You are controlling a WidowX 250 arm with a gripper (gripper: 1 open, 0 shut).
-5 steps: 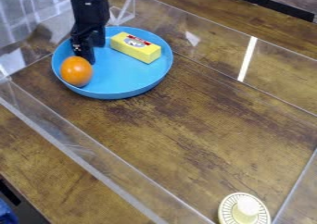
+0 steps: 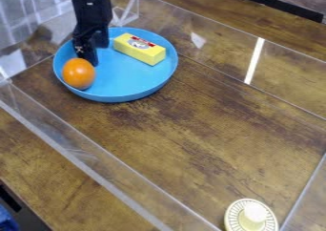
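A blue round tray (image 2: 133,81) sits at the upper left of the wooden surface. An orange ball (image 2: 79,73) lies in its left part, and a yellow box with a red and white label (image 2: 148,53) lies in its upper right. My dark gripper (image 2: 86,46) reaches down from the top to the tray's back left, above the orange ball; its fingers are small and dark, so their spread is hard to make out. I see nothing clearly held.
A round cream lid-like object (image 2: 250,216) lies at the bottom right. Clear walls or edges run along the sides. The middle and right of the wooden surface (image 2: 204,130) are otherwise clear.
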